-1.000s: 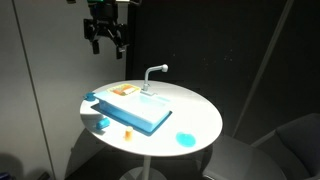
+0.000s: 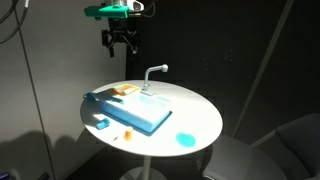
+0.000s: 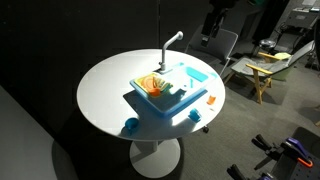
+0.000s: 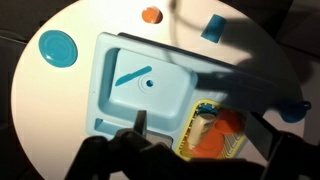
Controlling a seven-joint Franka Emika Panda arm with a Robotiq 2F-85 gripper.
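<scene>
My gripper (image 2: 121,50) hangs open high above the back left of the round table, with nothing between its fingers. In the wrist view its dark fingers enter from the bottom, over the toy sink's (image 4: 178,58) rack side. The light-blue sink holds a thin blue utensil (image 4: 133,76) in its basin. A yellow rack (image 4: 187,139) with orange pieces (image 4: 209,145) and a pale piece sits at one end. Around the sink lie a round blue plate (image 4: 58,48), a small orange item (image 4: 151,15), a blue piece (image 4: 213,28) and another blue piece (image 4: 293,110).
A grey faucet (image 2: 152,75) rises behind the basin. Bare white tabletop (image 3: 100,85) surrounds the sink, widest beyond the rack end in exterior view 2. A dark grey seat (image 2: 245,160) stands beside the table.
Across the two exterior view 1 frames my gripper has shifted to the right. The sink and the objects on the table appear unmoved.
</scene>
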